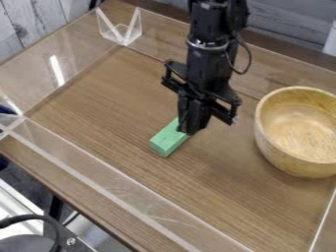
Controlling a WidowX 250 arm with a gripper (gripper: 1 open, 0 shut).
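Note:
A green rectangular block (167,140) lies on the wooden table at the centre, its upper right end hidden behind the arm. My black gripper (194,120) hangs just above and to the right of the block, shut, with nothing visible between its fingers. Whether it touches the block is unclear.
A large tan bowl (296,133) stands on the right. A clear V-shaped holder (120,27) is at the back left. Clear panels run along the left and front edges of the table (112,98). Dark equipment sits at the lower left corner. The front middle is open.

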